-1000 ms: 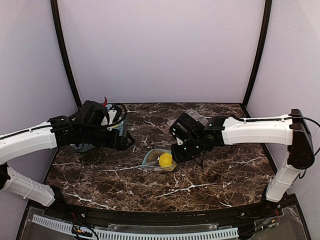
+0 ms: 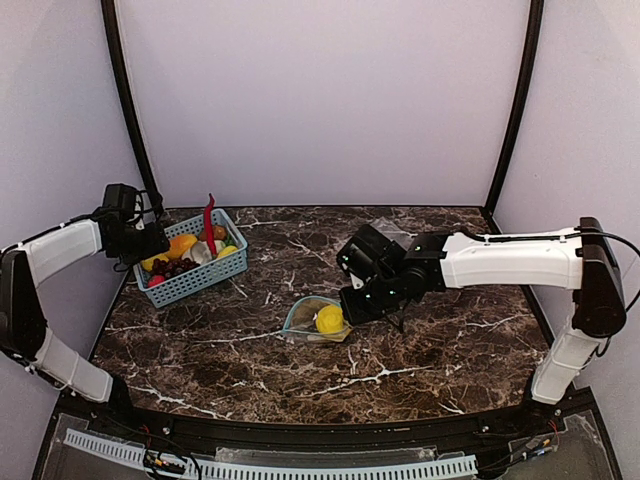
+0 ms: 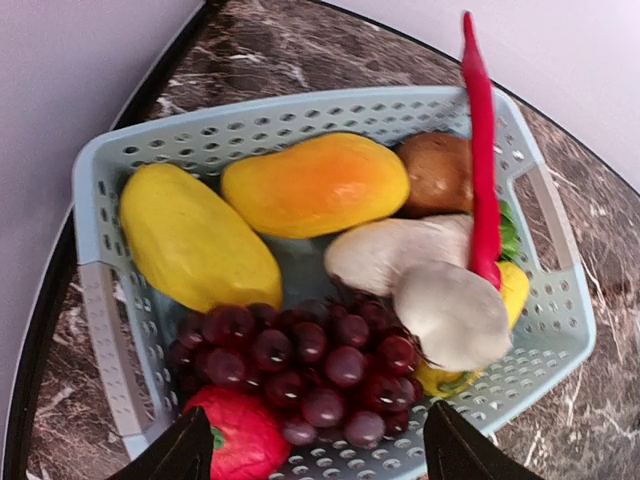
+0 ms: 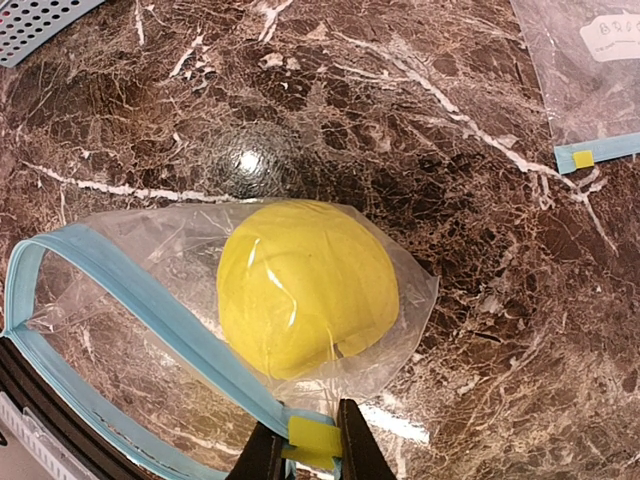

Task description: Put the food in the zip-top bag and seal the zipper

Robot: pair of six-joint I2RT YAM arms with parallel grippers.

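A clear zip top bag (image 4: 170, 245) with a light blue zipper band lies on the table, its mouth spread into a loop. Inside it rests a round yellow food item (image 4: 305, 285). My right gripper is shut on the yellow slider (image 4: 314, 440) at one end of the band. Over at the left, my left gripper hovers above the food basket with its fingers apart and nothing between them. Below it lie dark red grapes (image 3: 300, 360), a red fruit (image 3: 235, 430), a mango (image 3: 315, 185) and a yellow fruit (image 3: 200, 240).
The blue-grey basket (image 2: 205, 280) stands at the back left; a long red pepper (image 3: 482, 150) juts above its rim, beside a white mushroom-like piece (image 3: 450, 315). Another flat bag (image 4: 590, 70) lies beyond the right gripper. The table's back middle and front left are bare.
My left arm has swung left and back, from between bag and basket to over the basket's left end. The right arm and the bag with the yellow food hold nearly still.
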